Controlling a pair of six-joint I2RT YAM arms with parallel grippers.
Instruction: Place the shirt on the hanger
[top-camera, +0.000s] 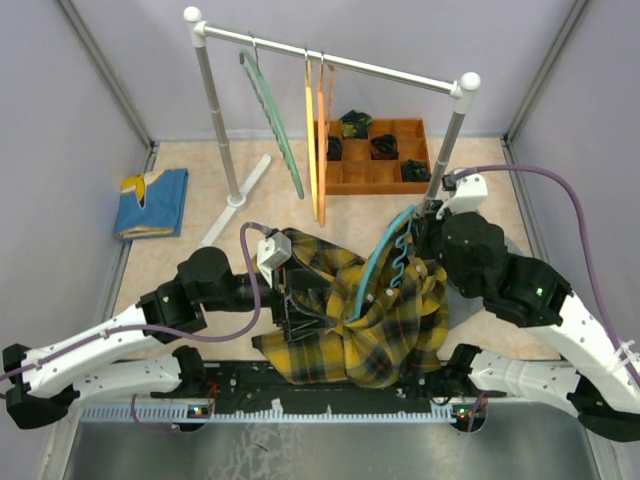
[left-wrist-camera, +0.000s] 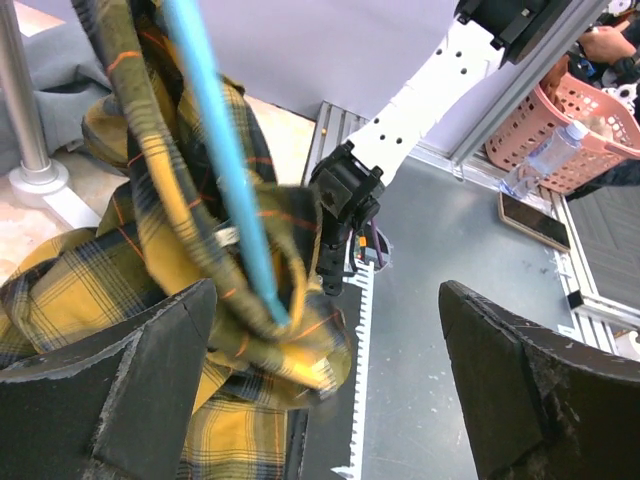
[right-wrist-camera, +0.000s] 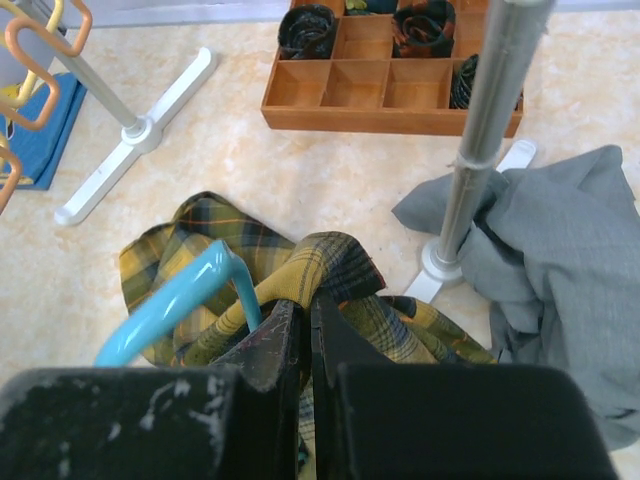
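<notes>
The yellow and black plaid shirt (top-camera: 385, 345) is bunched up, its right part raised and its left part spread on the table. A light blue hanger (top-camera: 372, 268) slants across it, one end beside the shirt's lower folds. In the right wrist view the hanger (right-wrist-camera: 165, 312) dips behind a fold of the shirt (right-wrist-camera: 300, 268). That fold is pinched in my right gripper, which is shut. My left gripper (top-camera: 322, 300) stands open over the shirt's left part. The left wrist view shows the hanger's end (left-wrist-camera: 230, 150) against the cloth, beyond the open fingers.
A white rail (top-camera: 330, 58) carries green (top-camera: 275, 125), yellow (top-camera: 310, 140) and orange (top-camera: 321, 150) hangers. Behind it sits a wooden compartment box (top-camera: 375, 180). A grey cloth (right-wrist-camera: 560, 270) lies by the right post, a folded blue cloth (top-camera: 152, 203) at far left.
</notes>
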